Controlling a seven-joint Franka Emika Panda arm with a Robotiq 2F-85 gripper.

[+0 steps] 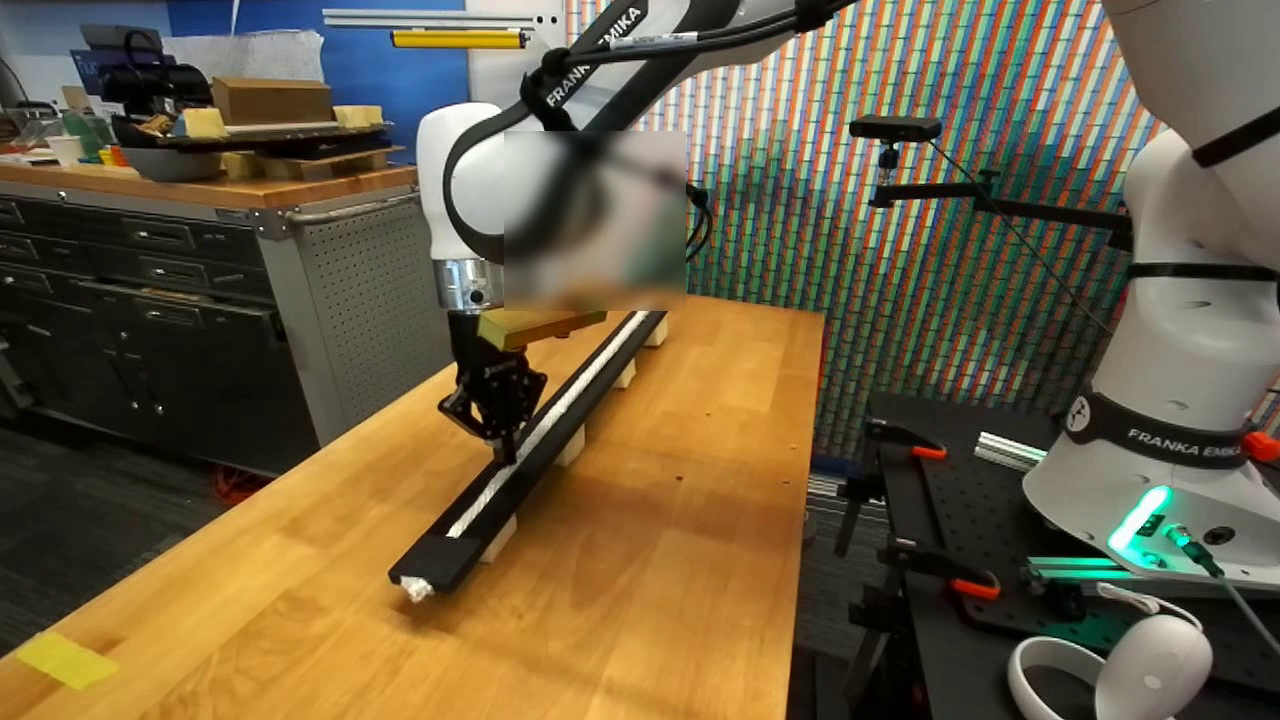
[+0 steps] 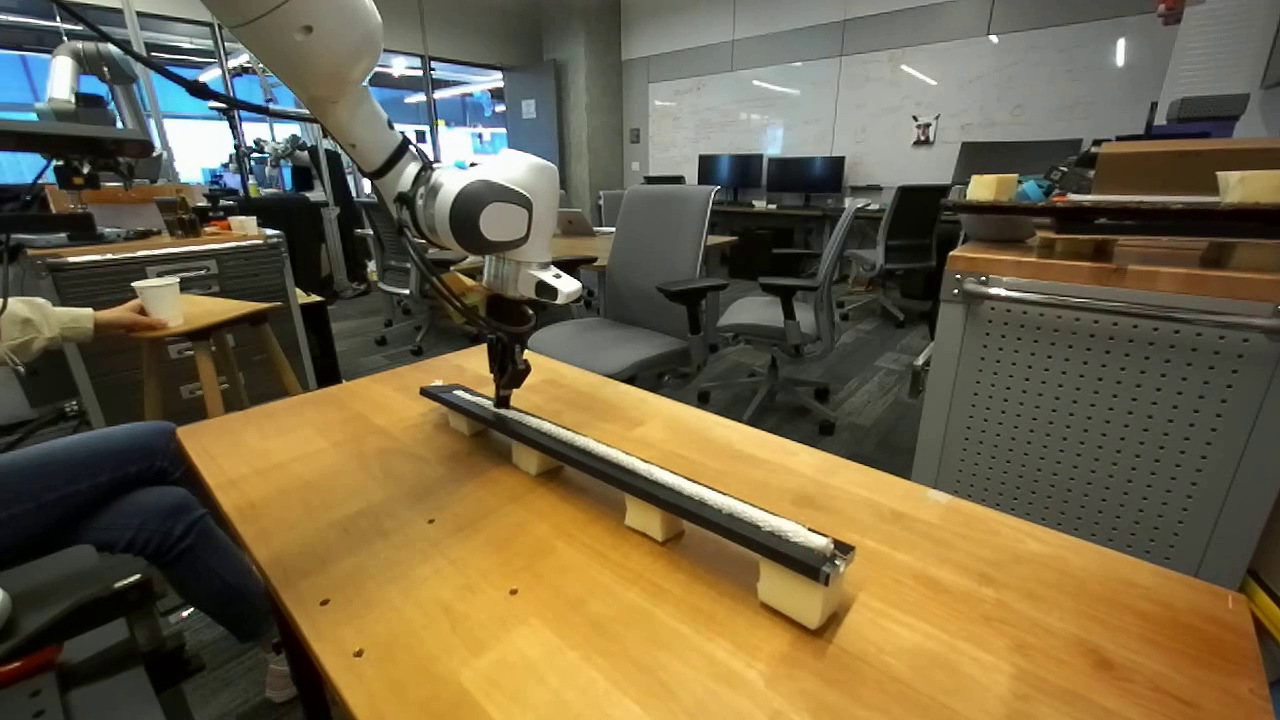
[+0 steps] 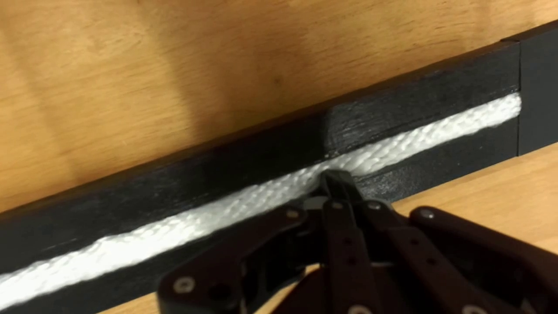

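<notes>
A white braided rope [image 3: 172,227] runs lengthwise along the groove of a long black channel [image 2: 708,510]. At one end of the channel a frayed rope tip [image 1: 416,588] pokes out. My gripper is shut, its fingertips at the near side of the rope and against or just over it. No rope shows pinched between the fingers, though their contact spot is partly hidden. In exterior view 1 the gripper [image 1: 505,456] points down onto the channel, closer to the frayed end.
Several pale blocks [image 2: 654,518] hold the channel above the wooden table [image 1: 672,576]. Much of the tabletop is bare. A seated person's hand [image 2: 130,318] rests by a white cup beyond the table. My arm's base [image 1: 1152,468] stands at the right.
</notes>
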